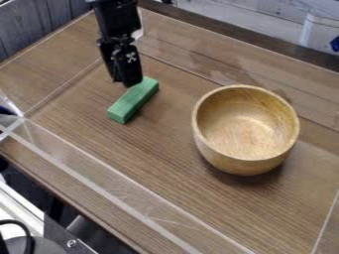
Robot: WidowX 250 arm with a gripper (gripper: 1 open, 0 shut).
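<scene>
A black gripper [123, 75] hangs from the top left, pointing down, its fingers open just above and to the left of a green rectangular block [134, 100]. The block lies flat on the wooden table at a slant. A large round wooden bowl [245, 149] sits to the right of the block, apart from it, and looks empty.
The wooden table [159, 198] is bare in the front and along the left. A white surface [304, 20] lies beyond the back right edge. A black cable shows at the lower left corner.
</scene>
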